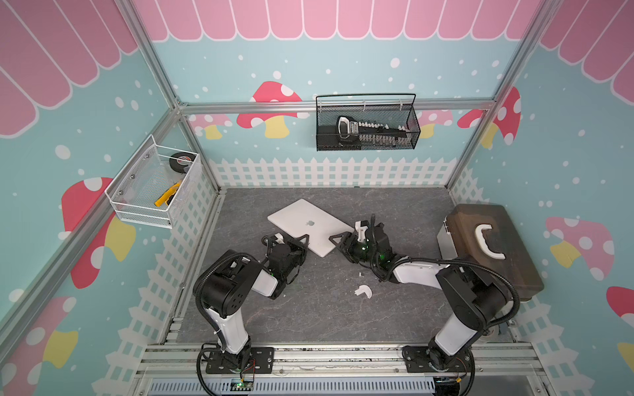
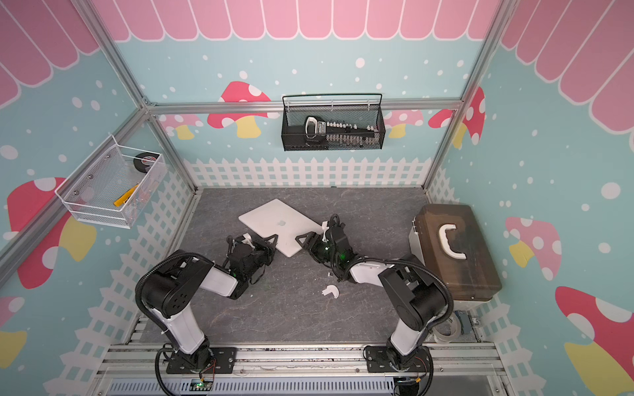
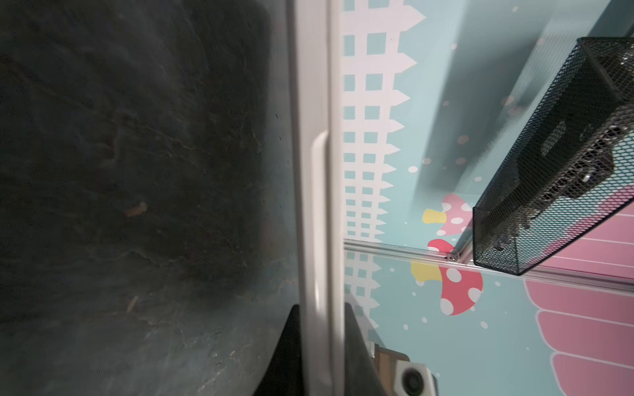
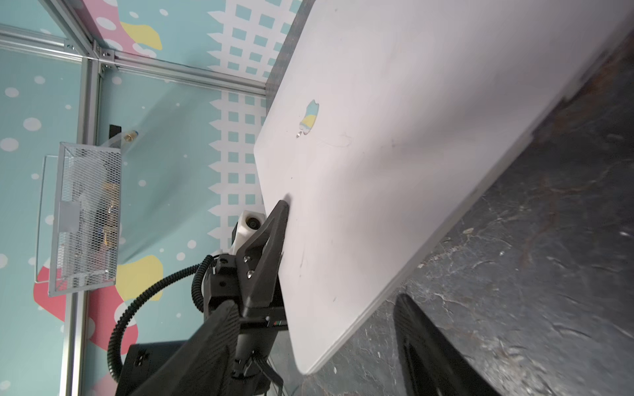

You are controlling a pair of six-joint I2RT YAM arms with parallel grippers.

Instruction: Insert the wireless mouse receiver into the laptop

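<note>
The closed silver laptop [image 1: 300, 215] is turned at an angle at the table's middle and looks tilted in the right wrist view. My left gripper is shut on the laptop's edge [image 3: 313, 178], one finger on each face. Over its near right corner, my right gripper stands open, its fingers [image 4: 426, 343] wide apart with the laptop [image 4: 369, 165] passing beyond them, not clamped. No receiver can be made out for sure; a tiny light piece [image 1: 360, 274] on the table is too small to identify.
A curved white piece [image 1: 364, 291] lies in front of the right arm. At the right stands a brown case [image 1: 492, 250] with a white handle. Wire baskets hang on the back [image 1: 368, 128] and left [image 1: 155, 188] walls. The front middle of the table is mostly bare.
</note>
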